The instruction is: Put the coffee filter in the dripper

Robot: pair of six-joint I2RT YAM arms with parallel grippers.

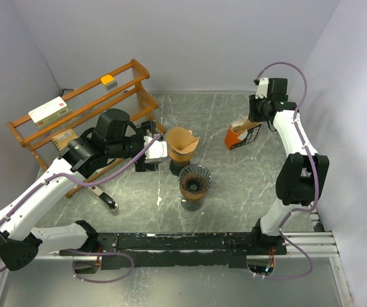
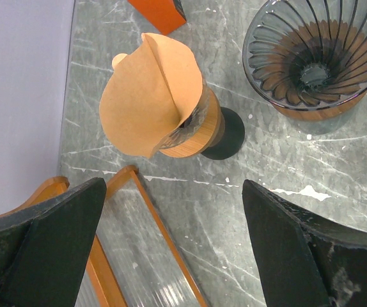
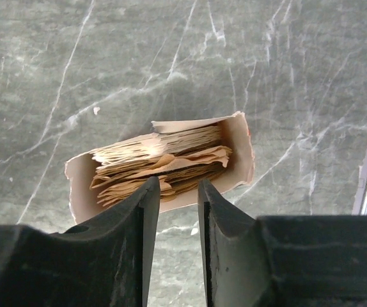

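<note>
A paper filter (image 2: 145, 102) rests in a wood-collared dripper (image 2: 193, 141) on a black base. Beside it stands a second, ribbed smoked-glass dripper (image 1: 195, 185) with no filter visible inside. My left gripper is open above the table beside the filled dripper, nothing between its fingers. My right gripper hovers at the orange-and-black filter box (image 1: 238, 137), which holds stacked brown filters (image 3: 158, 166); its fingers are apart, with nothing clearly held.
A wooden rack (image 1: 84, 115) with small boxes stands at the left, a silver-and-black tool (image 1: 103, 197) lying before it. Walls enclose the back and sides. The table centre between the drippers and filter box is clear.
</note>
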